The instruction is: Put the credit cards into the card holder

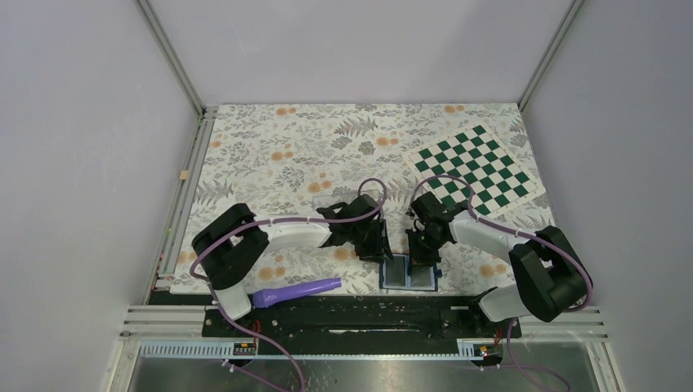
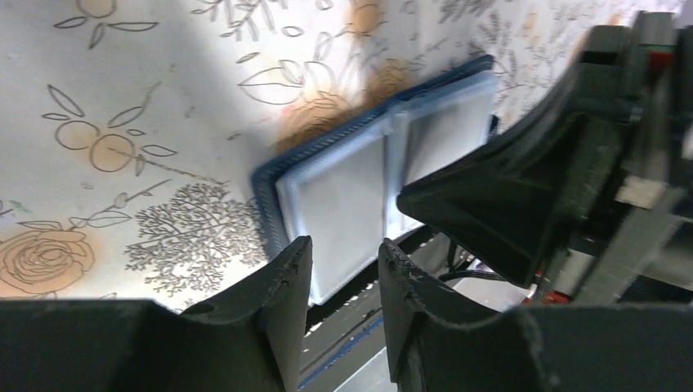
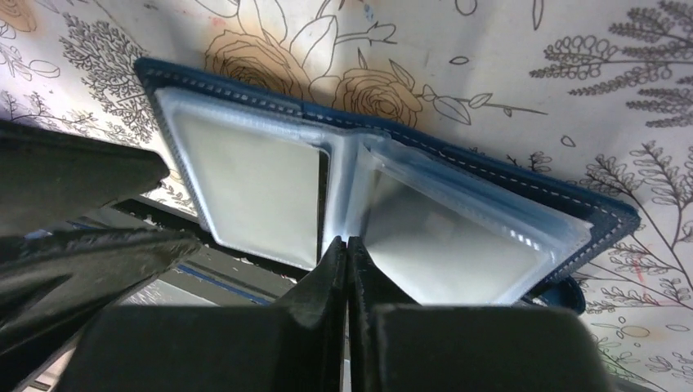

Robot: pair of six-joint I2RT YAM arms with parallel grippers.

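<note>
The open card holder (image 1: 395,273) lies at the front edge of the table, a dark blue sleeve with two clear pockets. In the right wrist view its left pocket (image 3: 253,171) and right pocket (image 3: 458,237) show pale inserts; whether these are cards I cannot tell. My left gripper is open over the holder's near end, nothing between its fingers. My right gripper is shut, its tips at the divide between the pockets, no card visible in it.
A purple tube (image 1: 294,291) lies at the front left. A green checkerboard (image 1: 474,163) is at the back right. A clear item is partly hidden behind the left arm. The back left of the table is clear.
</note>
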